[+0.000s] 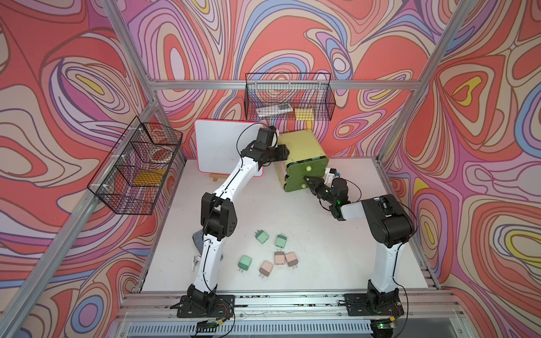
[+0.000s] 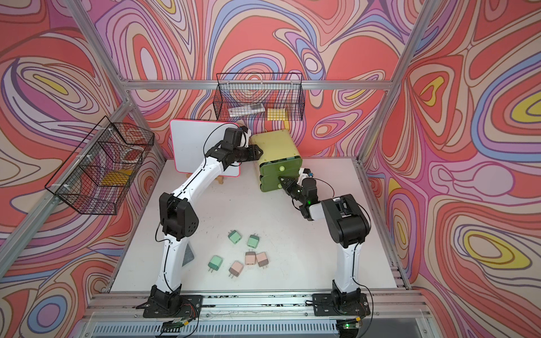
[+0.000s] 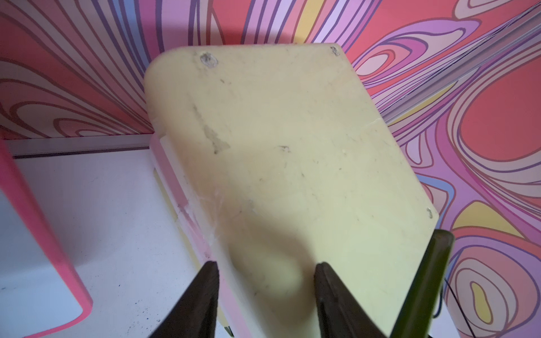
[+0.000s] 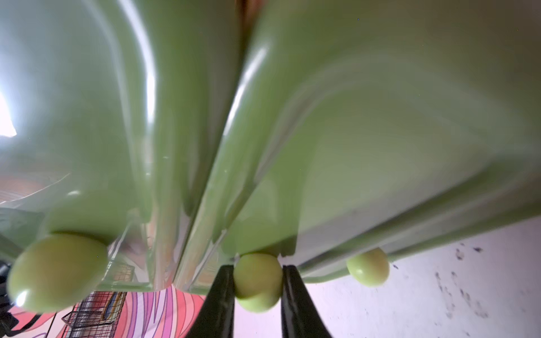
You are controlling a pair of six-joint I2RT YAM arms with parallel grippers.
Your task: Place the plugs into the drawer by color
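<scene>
The olive-green drawer unit (image 1: 301, 143) stands at the back centre, with round knobs on its drawer fronts. My left gripper is at the top's left edge, fingers apart and open. My right gripper has its fingertips on either side of the middle drawer's knob (image 4: 258, 281), shut on it. Green plugs (image 1: 262, 236) and pink plugs (image 1: 266, 268) lie loose at the front of the table.
A whiteboard (image 1: 222, 146) stands left of the unit. Wire baskets hang at the back (image 1: 290, 95) and left (image 1: 135, 169). The table's middle and right front are clear.
</scene>
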